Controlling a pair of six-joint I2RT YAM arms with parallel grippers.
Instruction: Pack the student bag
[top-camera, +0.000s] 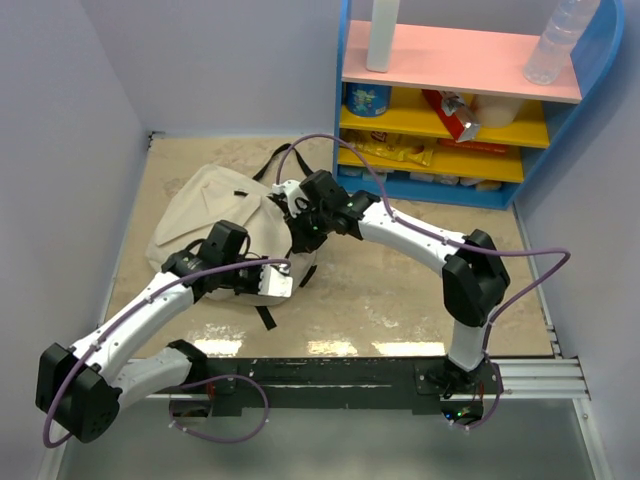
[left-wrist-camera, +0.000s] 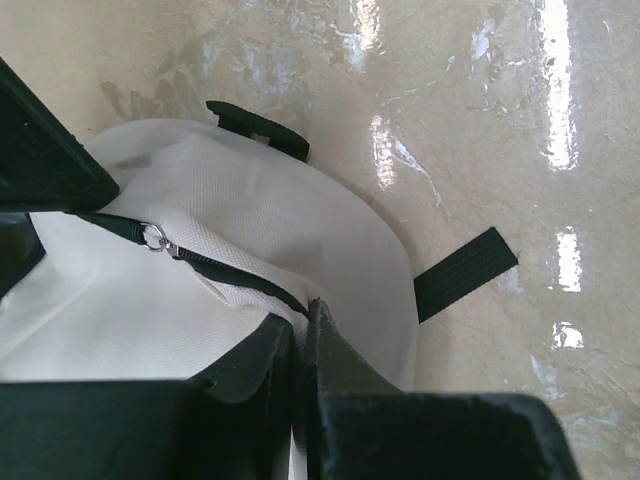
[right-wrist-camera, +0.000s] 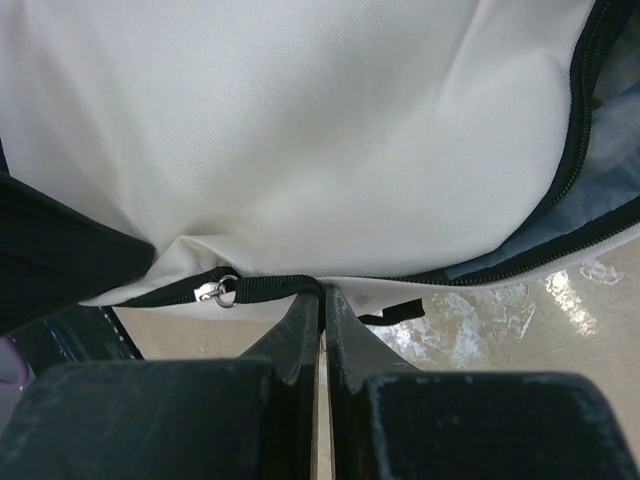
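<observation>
A white backpack (top-camera: 205, 205) with black zipper edges lies on the table. In the left wrist view, my left gripper is shut on the bag's edge beside a zipper with a metal pull (left-wrist-camera: 157, 240). In the right wrist view, my right gripper is shut on the black ribbon of the same pull (right-wrist-camera: 215, 293). Part of the zipper is parted, showing blue lining (right-wrist-camera: 600, 165). From above, both arms cover the bag's right side.
A blue shelf (top-camera: 445, 190) with pink and yellow levels holds snacks, containers and a bottle (top-camera: 560, 35) at the back right. The table (top-camera: 400, 300) is bare right of the bag; walls border it left and right.
</observation>
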